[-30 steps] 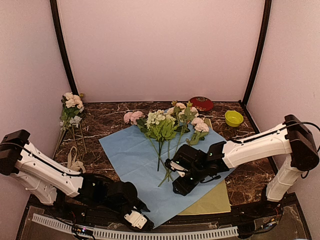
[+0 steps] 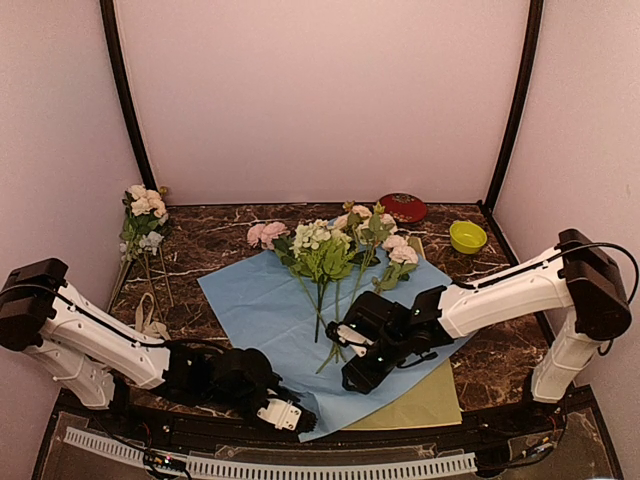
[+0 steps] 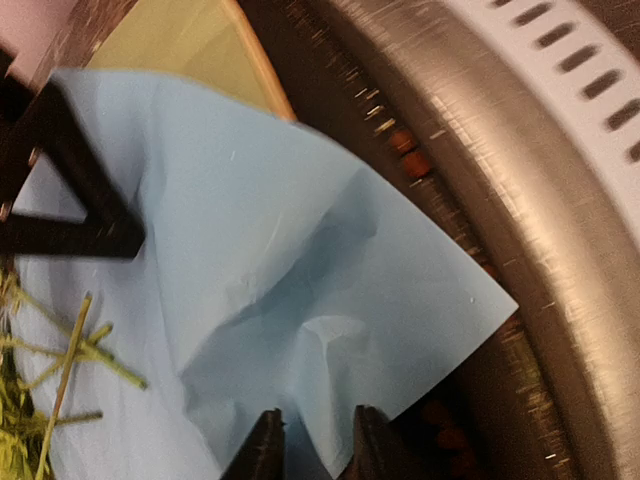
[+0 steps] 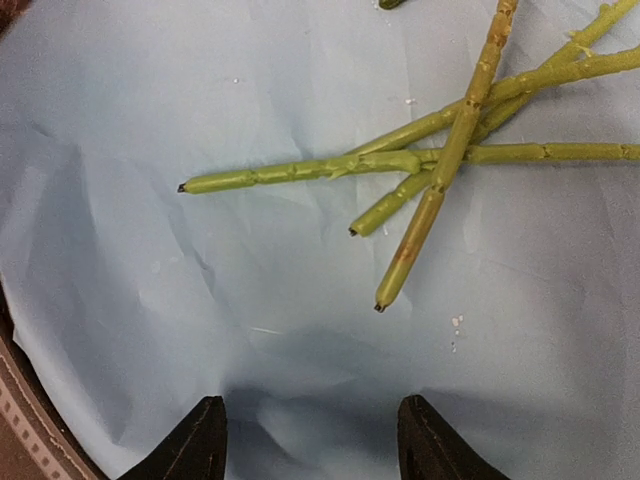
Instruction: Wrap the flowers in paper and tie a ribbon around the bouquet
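Observation:
The fake flowers (image 2: 320,250) lie on blue wrapping paper (image 2: 250,300), their green stems (image 4: 430,205) crossing toward the front. In the top view my left gripper (image 2: 298,420) is at the paper's front corner; in the left wrist view its fingertips flank a creased fold near that lifted corner, and whether they pinch it I cannot tell. My right gripper stands part open over the paper, just right of the stem ends, with only paper seen below its fingers.
Yellow paper (image 2: 420,400) lies under the blue sheet. A green bowl (image 2: 468,236) and red round object (image 2: 403,206) stand at the back right. More flowers (image 2: 145,220) and a pale ribbon (image 2: 150,320) lie on the left.
My left gripper has moved toward the back and slightly right, and the paper's front corner has shifted back with it. The right gripper has shifted slightly.

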